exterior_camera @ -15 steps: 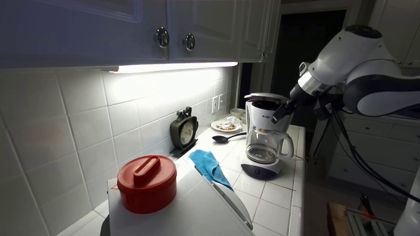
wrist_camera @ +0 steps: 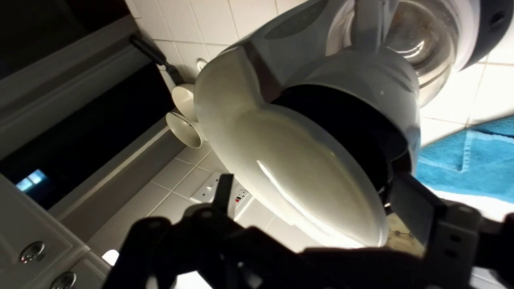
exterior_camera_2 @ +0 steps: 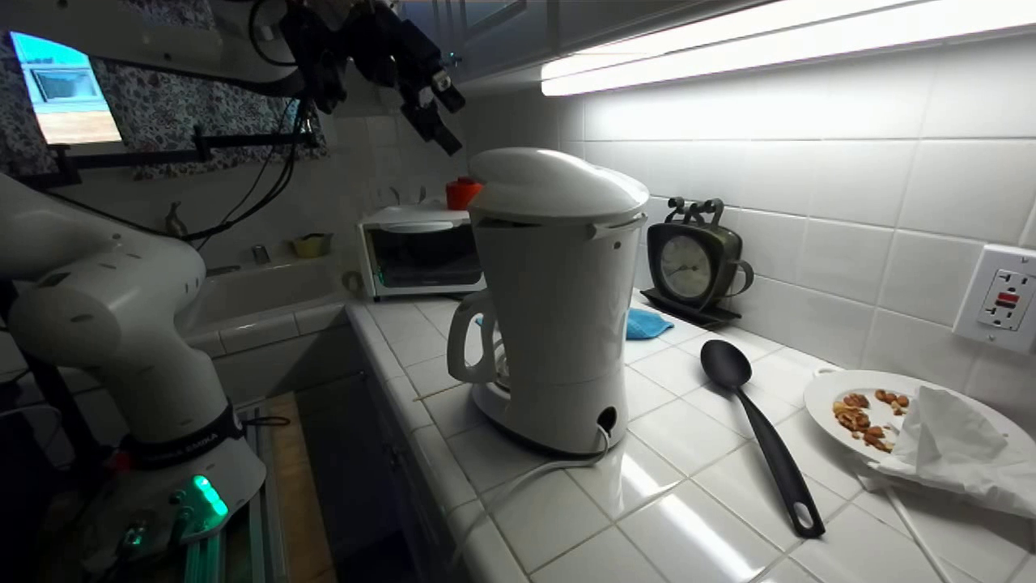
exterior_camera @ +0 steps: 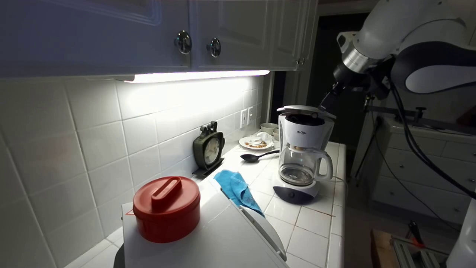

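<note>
A white coffee maker (exterior_camera: 303,134) stands on the tiled counter, its glass carafe (exterior_camera: 296,167) seated at the bottom. Its lid (wrist_camera: 289,159) is partly raised, leaving a gap over the dark basket opening (wrist_camera: 347,125). My gripper (exterior_camera_2: 453,121) hangs above and beside the lid, on the carafe-handle side. In the wrist view its fingers are spread wide, one on either side of the lid's near edge, and nothing is held. Whether a fingertip touches the lid cannot be told.
A black spoon (exterior_camera_2: 767,437) and a plate (exterior_camera_2: 825,393) with nuts and paper lie behind the coffee maker. A blue cloth (exterior_camera: 238,190) and a toaster oven (exterior_camera_2: 422,257) bearing a red pot (exterior_camera: 167,210) are in front. Cabinets (exterior_camera: 241,35) overhang the wall side.
The arm has risen. My gripper went from in front of the coffee maker's upper body to above lid height. The lid and coffee maker look unmoved.
</note>
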